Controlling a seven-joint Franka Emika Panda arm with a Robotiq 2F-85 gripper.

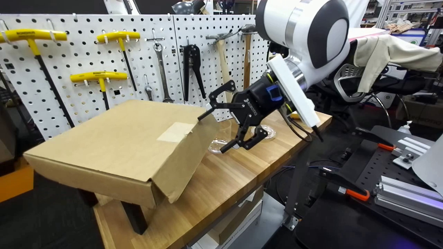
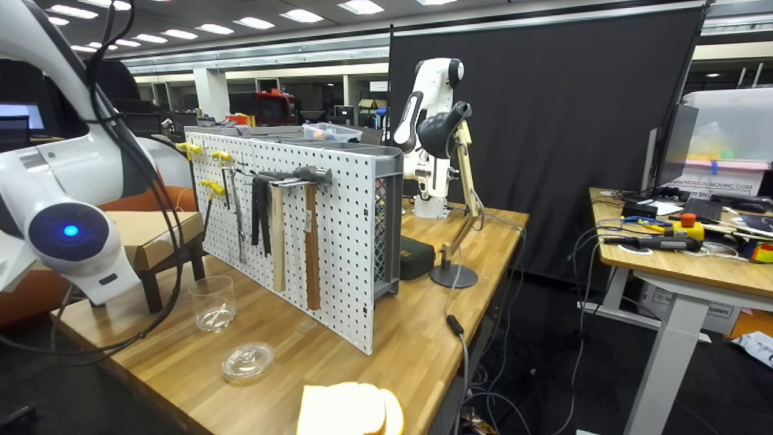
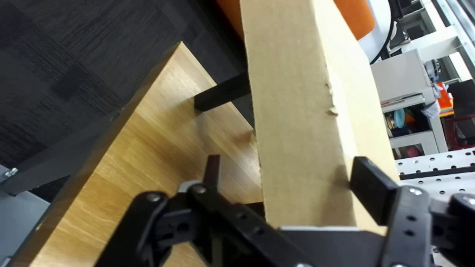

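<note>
A flat brown cardboard box (image 1: 120, 132) rests tilted on black legs (image 1: 135, 218), its near right corner flap (image 1: 180, 166) angled down over the table. My gripper (image 1: 211, 134) is at the box's right edge with its fingers well apart. One of its fingertips (image 1: 202, 116) lies at the top edge, and the other stands off the flap to the right. In the wrist view the box's narrow side (image 3: 294, 111) runs between the spread fingers; the right finger (image 3: 372, 189) is close to the top face, and a gap separates the left one from the cardboard.
A clear glass (image 2: 214, 304) and a round clear lid (image 2: 247, 361) stand on the wooden table (image 2: 319, 362), with bread slices (image 2: 348, 409) by its near edge. Behind the box, a white pegboard (image 1: 145, 54) carries hanging tools. The table's front strip is otherwise clear.
</note>
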